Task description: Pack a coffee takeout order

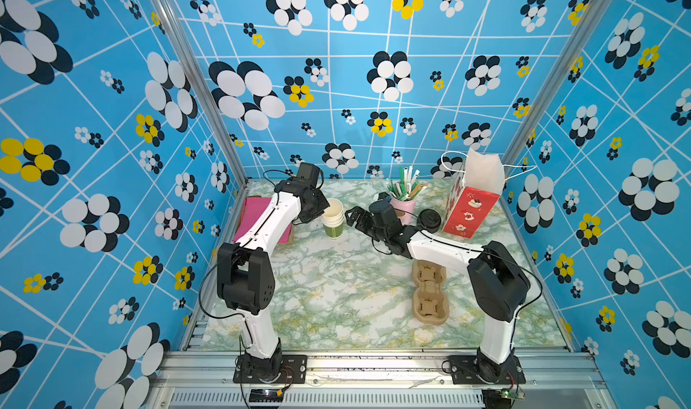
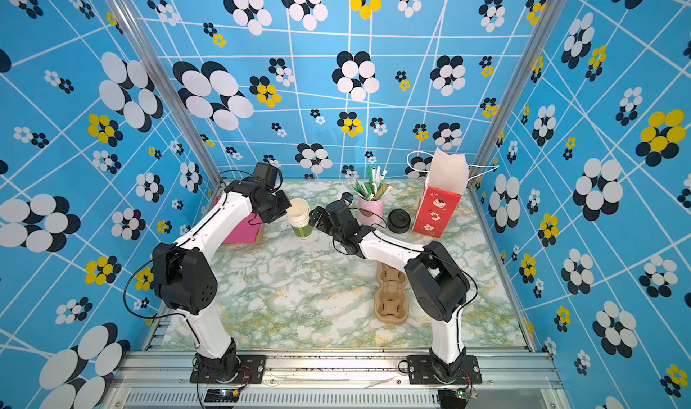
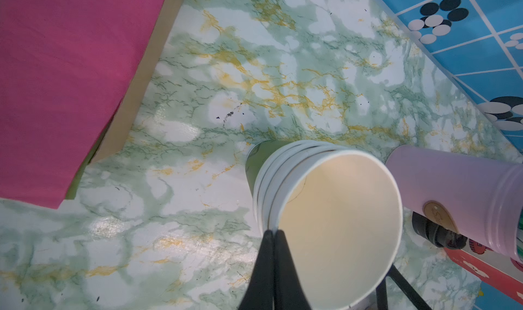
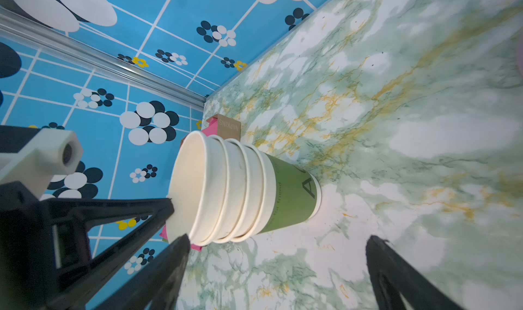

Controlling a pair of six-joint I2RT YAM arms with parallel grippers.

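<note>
A stack of nested white cups (image 1: pixel 334 225), the lowest with a green body, stands upright left of centre. In the left wrist view its cream mouth (image 3: pixel 343 228) faces my camera. My left gripper is shut at the stack's near rim; whether the rim is pinched between its tips cannot be told. From the other side, my right gripper stands open, its fingers apart, with the green-bodied cup (image 4: pixel 291 194) ahead and to the left. A brown two-cup carrier (image 1: pixel 430 294) lies front right of centre. The red paper bag (image 1: pixel 471 206) stands open at the back right.
Behind my right gripper are a pink holder (image 2: pixel 370 209) full of straws and stirrers and a black lid stack (image 2: pixel 398 220). Pink napkins (image 3: pixel 70 64) lie at the left. The table's front left and middle are clear.
</note>
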